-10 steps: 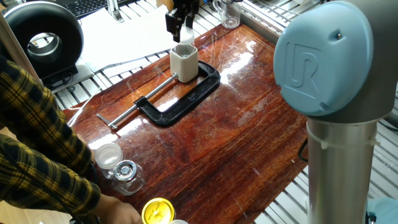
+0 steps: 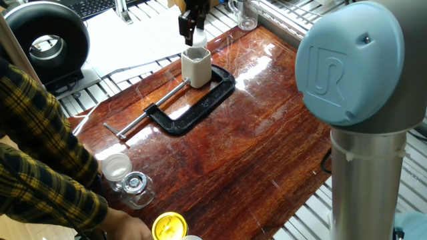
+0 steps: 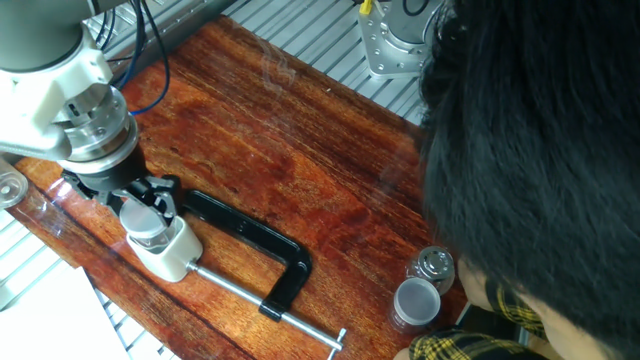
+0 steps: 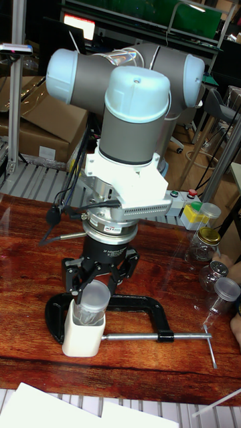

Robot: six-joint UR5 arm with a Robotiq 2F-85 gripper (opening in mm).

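A clear jar with a translucent lid stands partly inside a white square holder, its upper part above the rim; it looks slightly tilted in the third view. The holder is fixed at the jaw of a black C-clamp lying on the wooden table. My gripper points down at the lid, its black fingers spread to either side of it. Whether they press on the lid or stand just clear of it, I cannot tell. In the first view the gripper covers much of the lid.
A person leans over the table end, hands near several jars: one with a white lid, one with a silver lid, one with a yellow lid. A glass mug stands at the far corner. The table's middle is free.
My gripper and the holder look almost unmoved in the first view. The arm's blue joint cover has shifted very slightly to the right.
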